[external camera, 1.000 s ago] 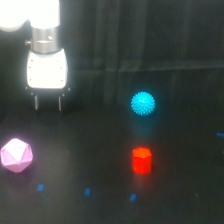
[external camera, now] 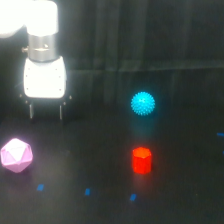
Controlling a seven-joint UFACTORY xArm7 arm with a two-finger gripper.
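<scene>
My gripper (external camera: 46,112) hangs in the upper left of the camera view, pointing down, with its two thin dark fingers apart and nothing visible between them. Below and to its left in the picture, a pink faceted ball (external camera: 16,155) rests on the dark surface. A red faceted block (external camera: 142,160) lies right of centre. Farther back, above the red block in the picture, is a blue spiky ball (external camera: 143,103). The gripper touches none of these.
Small blue marks, including three marks (external camera: 87,191) near the front, dot the black surface (external camera: 75,160). Another blue mark (external camera: 220,134) shows at the right edge. Open room lies between the pink ball and the red block.
My gripper sits slightly lower in the picture, and its fingers stand wider apart than before. The pink ball, red block and blue ball have not moved.
</scene>
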